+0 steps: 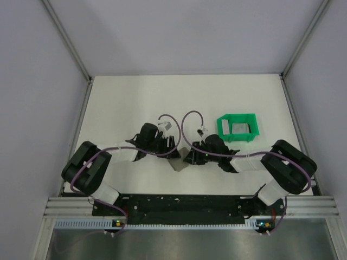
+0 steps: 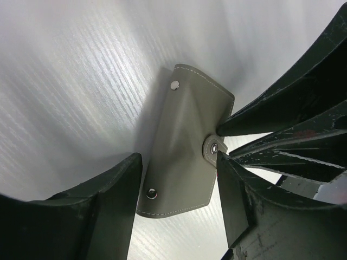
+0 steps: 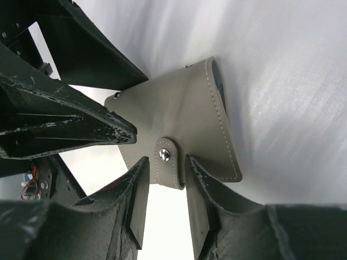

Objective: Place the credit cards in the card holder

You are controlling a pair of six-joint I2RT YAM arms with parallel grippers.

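Observation:
The grey-brown card holder (image 1: 178, 161) lies near the front middle of the table, its snap tab (image 3: 168, 161) closed over the edge. In the left wrist view the holder (image 2: 187, 141) is between the parted fingertips of my left gripper, which is open. My right gripper is part open, with its fingertips on either side of the tab; a narrow gap shows between them, and no firm grip is visible. Both grippers come close together over the holder. No credit card can be made out clearly.
A green tray (image 1: 248, 137) stands at the right, with a narrow pale thing (image 1: 225, 127) and a grey one (image 1: 240, 128) inside; I cannot tell whether these are cards. The back and left of the white table (image 1: 141, 97) are clear.

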